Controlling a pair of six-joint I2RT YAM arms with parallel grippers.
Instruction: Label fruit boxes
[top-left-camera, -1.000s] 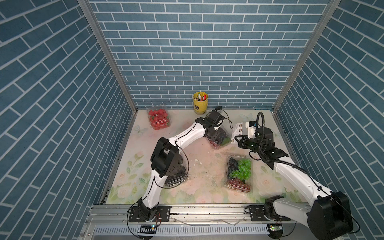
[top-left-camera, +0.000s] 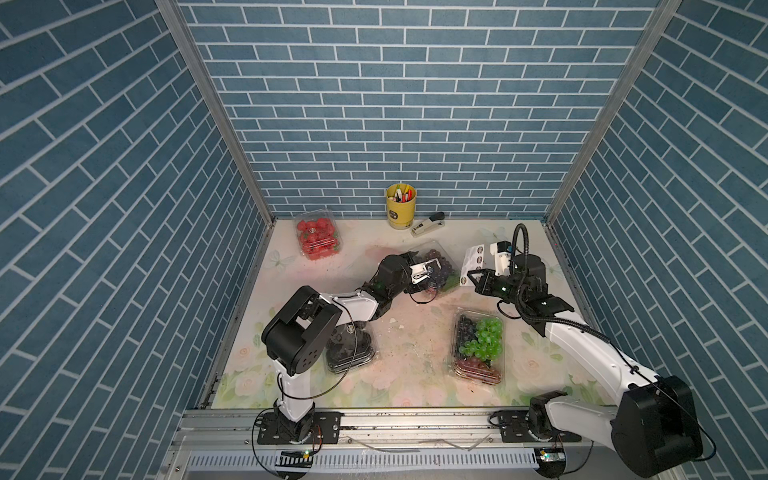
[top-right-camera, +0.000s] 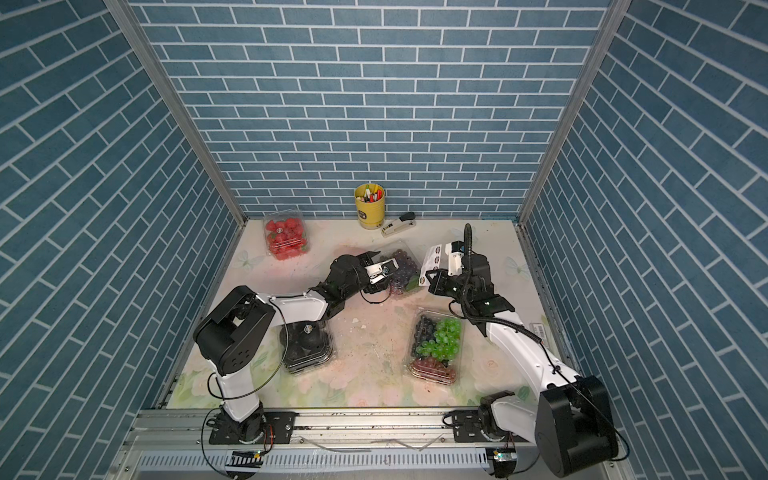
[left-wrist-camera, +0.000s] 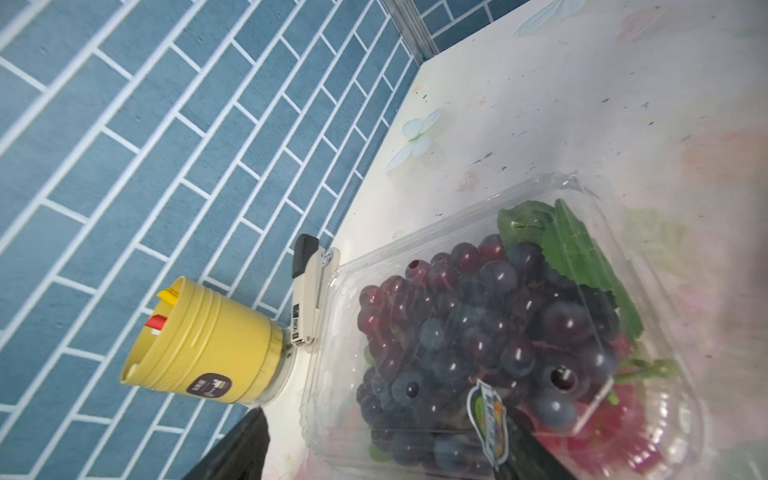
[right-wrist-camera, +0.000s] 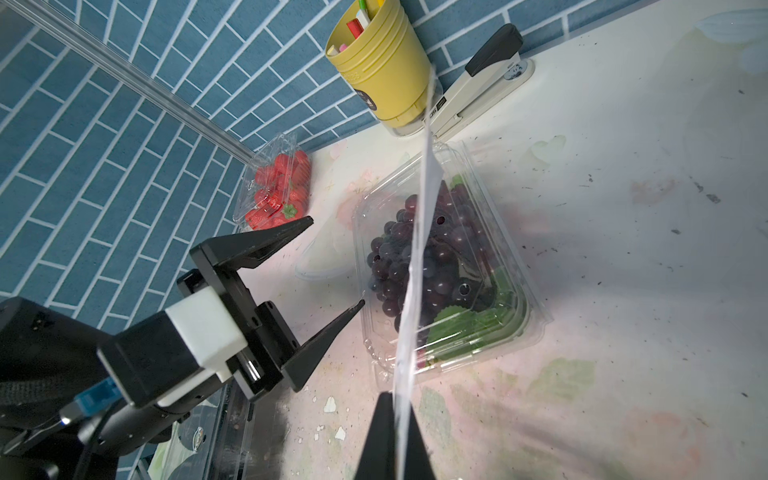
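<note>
My left gripper stands open beside the clear box of dark grapes (right-wrist-camera: 472, 264), one fingertip close to the box's near side in the right wrist view. A small oval label (left-wrist-camera: 488, 424) shows by the right-hand finger (left-wrist-camera: 528, 456) in the left wrist view; whether it sits on the lid or clings to that finger I cannot tell. My right gripper is shut on a thin white label sheet (top-left-camera: 473, 265), held upright and seen edge-on in the right wrist view. Dark oval labels run down the sheet in the top left view.
Strawberries fill a box (top-left-camera: 317, 235) at the back left. A mixed grape box (top-left-camera: 477, 348) lies front right; a dark fruit box (top-left-camera: 349, 348) is partly under the left arm. A yellow cup (top-left-camera: 401, 206) and a stapler (top-left-camera: 428, 224) stand at the back wall.
The left gripper has swung from over the back of the dark grape box toward the front left, and its wrist has turned. The right arm with the sheet has barely moved.
</note>
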